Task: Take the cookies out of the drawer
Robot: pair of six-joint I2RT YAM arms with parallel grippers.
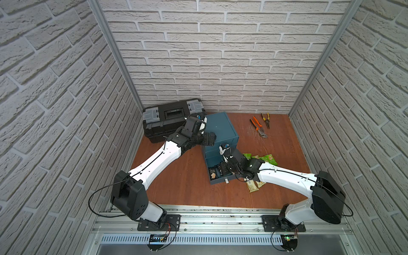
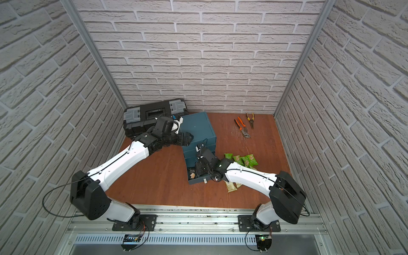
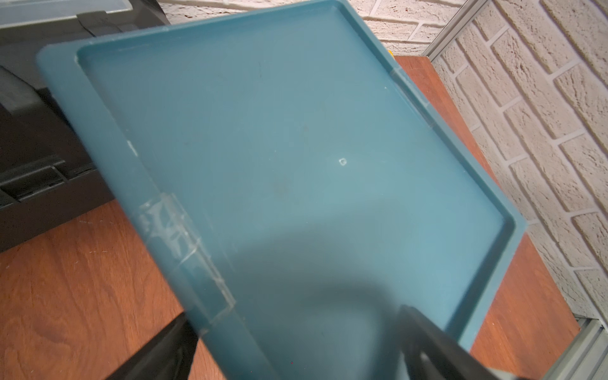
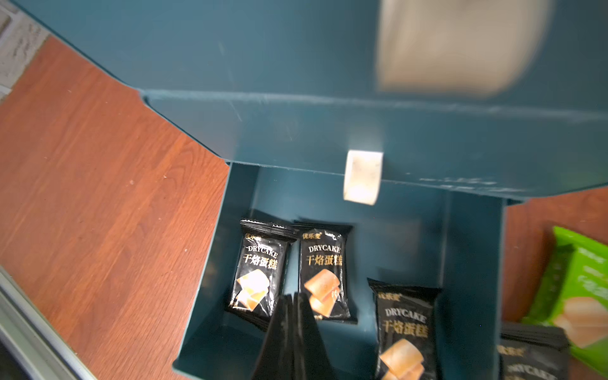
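Observation:
Three black DRYCAKE cookie packets lie in the open blue drawer [image 4: 411, 209] in the right wrist view: a left packet [image 4: 259, 272], a middle packet [image 4: 324, 259] and a right packet [image 4: 405, 323]. My right gripper is shut with nothing between its fingers, held over the two packets on the left. Its tips overlap the lower part of the middle packet in the picture. In the left wrist view my left gripper has its fingers wide apart over the blue cabinet's top [image 3: 304, 158], and no object shows between them.
Right of the drawer lie another black packet [image 4: 535, 354] and a green packet [image 4: 579, 297], with several more beyond. Pliers [image 1: 258, 127] rest at the back right. A black toolbox [image 1: 172, 114] stands at the back left. The table's front left is clear.

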